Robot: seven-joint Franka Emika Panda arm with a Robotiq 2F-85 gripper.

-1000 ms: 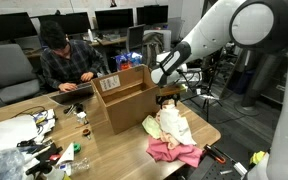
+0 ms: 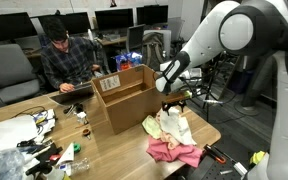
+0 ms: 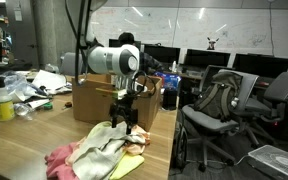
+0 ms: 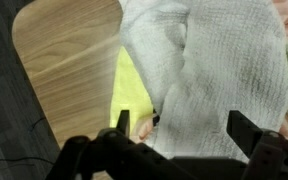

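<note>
A heap of cloths lies on the wooden table. On top is a light grey-white cloth point(image 4: 224, 65), with a yellow cloth point(image 4: 130, 88) showing from under its left side in the wrist view. A pink-red cloth point(image 2: 174, 152) spreads from the heap's near side in exterior view 1. My gripper points down at the grey-white cloth, fingers wide apart, with the cloth's folds showing beneath the gap. In exterior view 2 the gripper point(image 3: 122, 125) is very low over the heap; whether its tips touch the cloth cannot be told.
A brown cardboard box point(image 2: 124, 98) stands right behind the heap. Papers, tools and a clear plastic bag point(image 2: 4, 165) clutter the table's left part. Bare wood point(image 2: 109, 155) lies between them and the cloths. A person point(image 2: 66, 60) is at the far side.
The gripper has come down and slightly to the right in exterior view 1, closer to the cloths. The person behind the table has shifted a little.
</note>
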